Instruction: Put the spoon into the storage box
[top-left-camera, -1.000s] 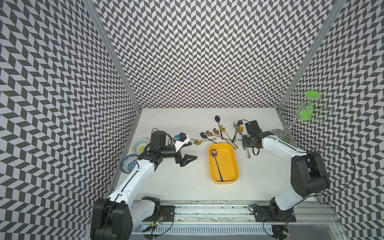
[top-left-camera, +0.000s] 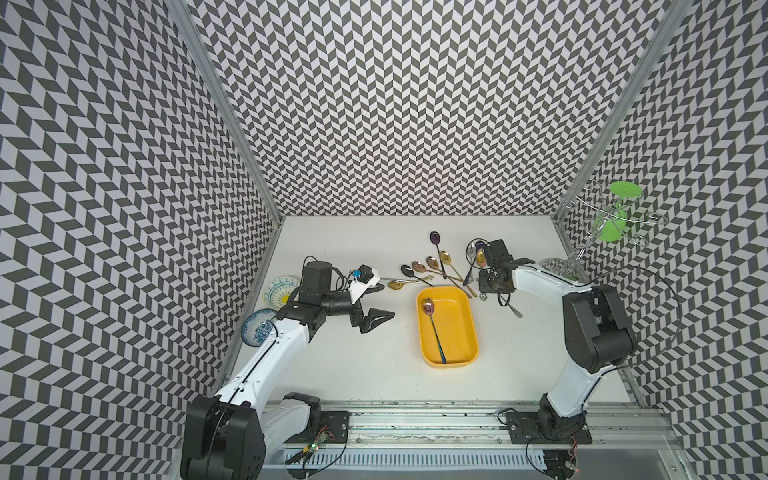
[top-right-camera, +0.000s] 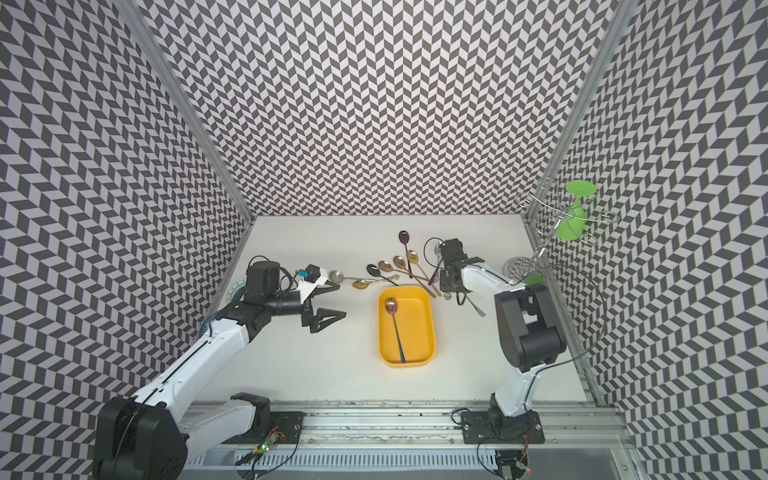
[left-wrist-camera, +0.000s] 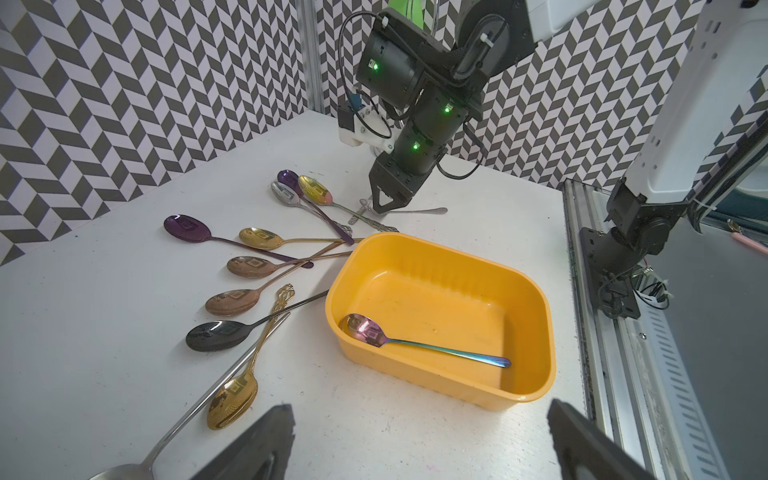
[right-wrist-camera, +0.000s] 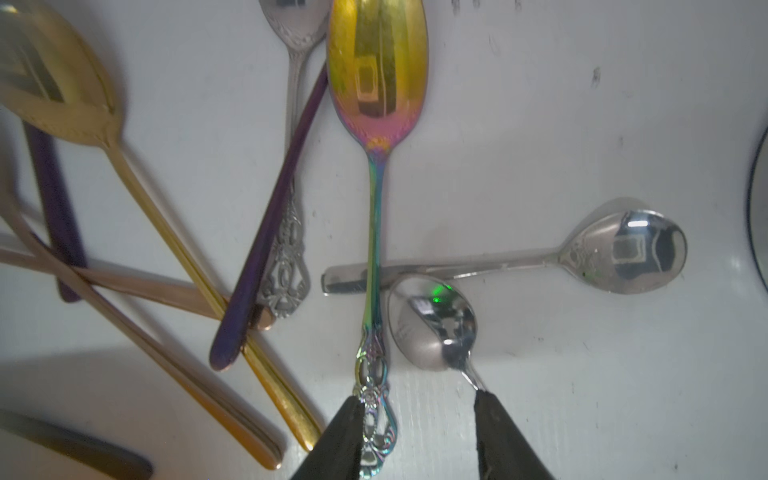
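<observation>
A yellow storage box (top-left-camera: 466, 336) stands mid-table, and one purple-blue spoon (top-left-camera: 437, 336) lies inside it. Behind and right of the box are several loose spoons. Below my right gripper, its fingers apart, lie a rainbow spoon (right-wrist-camera: 375, 208) with an ornate handle, a small silver spoon (right-wrist-camera: 432, 324) and another silver spoon (right-wrist-camera: 624, 249). The rainbow handle's end and the small spoon's handle reach toward the space between the fingertips; nothing is gripped. To the left of the box, my left gripper (top-left-camera: 388, 301) is open and empty.
A wire rack with green cups (top-left-camera: 612, 224) is at the right edge. Two patterned plates sit at the left, including a blue one (top-left-camera: 257, 327). Spoon handles overlap one another behind the box. Table space in front of and beside the box is clear.
My right arm has folded inward, its elbow shifting left, and the gripper has moved slightly left. A silver spoon handle near it now points further right. The left arm stays still.
</observation>
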